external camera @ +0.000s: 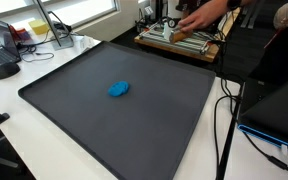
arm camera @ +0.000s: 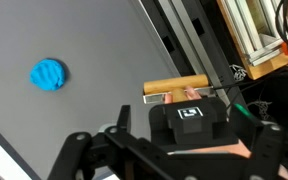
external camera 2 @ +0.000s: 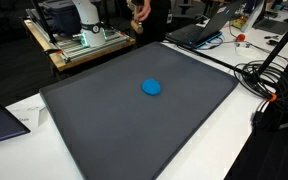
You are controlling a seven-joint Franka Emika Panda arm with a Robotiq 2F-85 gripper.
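A blue rounded, crumpled-looking item (external camera: 118, 88) lies alone on the dark grey mat (external camera: 74, 105); the wrist view shows the same blue item (arm camera: 48, 74) at the left. My gripper is open, its dark fingers standing apart at the bottom of the wrist view. Between and just beyond them, a person's fingertips hold a wooden cylinder (arm camera: 176, 84) against a thin light strip. I cannot tell whether that piece touches my gripper. Neither exterior view shows my gripper clearly.
A person's arm (external camera: 206, 15) reaches in at the far edge of the mat. Behind it stands a wooden-edged tray (external camera 2: 79, 52) with white items. A laptop (external camera: 4, 50) and cables lie beyond the mat's edge. Most of the mat is bare.
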